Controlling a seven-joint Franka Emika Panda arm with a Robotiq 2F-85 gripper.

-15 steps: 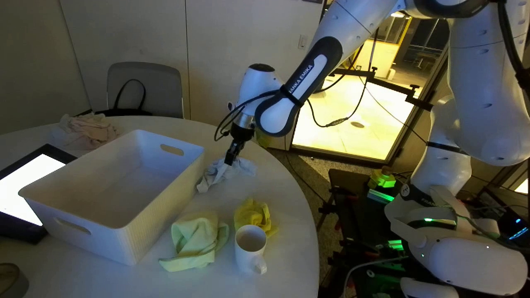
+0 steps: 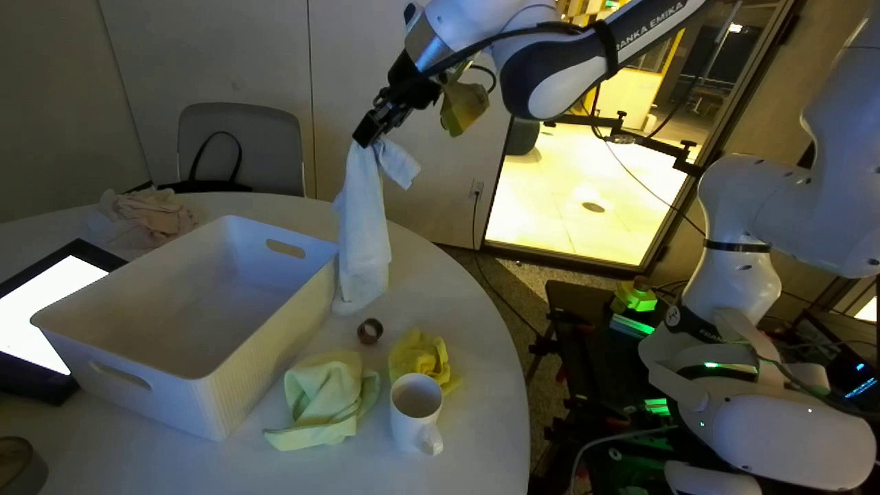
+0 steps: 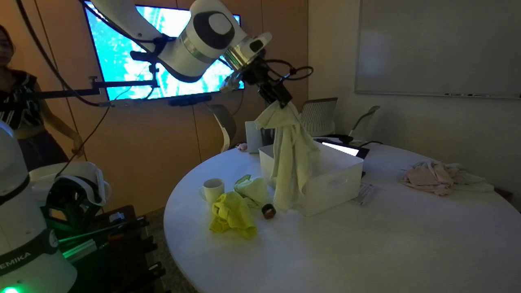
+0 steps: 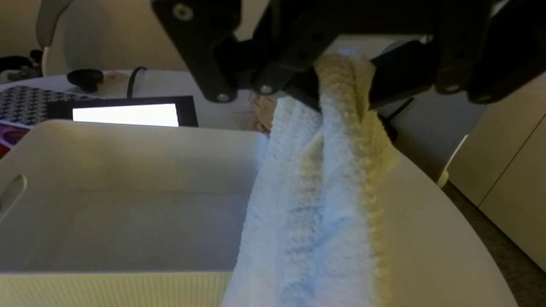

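A white towel (image 2: 363, 227) hangs from my gripper (image 2: 368, 135), which is shut on its upper part high above the table. Its lower end reaches down close to the tabletop, beside the outer wall of the white bin (image 2: 280, 338). Whether it touches the table I cannot tell. In the wrist view the towel (image 4: 312, 215) drops from between the fingers, to the right of the bin (image 4: 133, 134), whose visible inside is empty. From the other side, the towel (image 3: 291, 151) covers part of the bin (image 3: 337, 188).
Near the bin lie a pale green cloth (image 2: 330, 396), a yellow cloth (image 2: 419, 355), a white mug (image 2: 412, 416) and a small brown ring-shaped object (image 2: 369, 331). A lit screen (image 2: 41, 309) and a pinkish cloth (image 2: 152, 213) sit beyond the bin. Free tabletop (image 3: 390, 234) stretches wide.
My gripper has risen well above the table, lifting the white towel that lay crumpled beside the bin. The small brown ring-shaped object now shows where the towel was near.
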